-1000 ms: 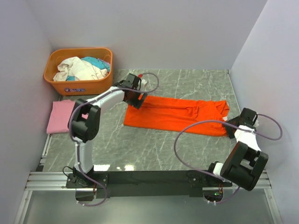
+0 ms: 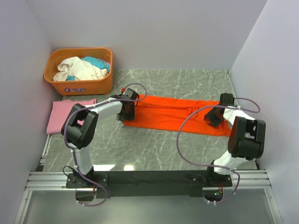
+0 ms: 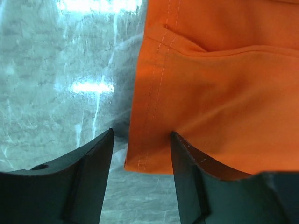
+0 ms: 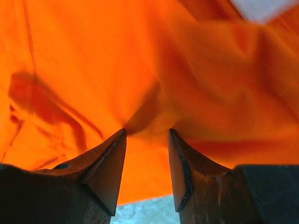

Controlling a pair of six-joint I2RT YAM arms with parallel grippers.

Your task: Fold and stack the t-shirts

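An orange t-shirt (image 2: 163, 122) lies on the marble table as a long strip, its far part folded over. My left gripper (image 2: 126, 117) is above its left end. In the left wrist view the fingers (image 3: 100, 154) stand apart on either side of a stitched corner of the orange shirt (image 3: 210, 102), with no cloth pinched between the tips. At the right end, my right gripper (image 2: 211, 122) is open over the shirt. Wrinkled orange cloth (image 4: 135, 93) fills most of the right wrist view, and lies loose beneath the right fingers (image 4: 110, 163). A folded pink shirt (image 2: 58, 114) rests at the left, partly covered by the left arm.
An orange basket (image 2: 88, 87) holding white and teal cloth stands at the back left. Bare table (image 2: 154, 151) shows in front of and behind the orange shirt. Walls close in on the left, right and back.
My left gripper has come from the shirt's far left corner toward its near left corner. The right gripper has moved left and slightly back from the right edge, over the cloth. The shirt looks almost unmoved.
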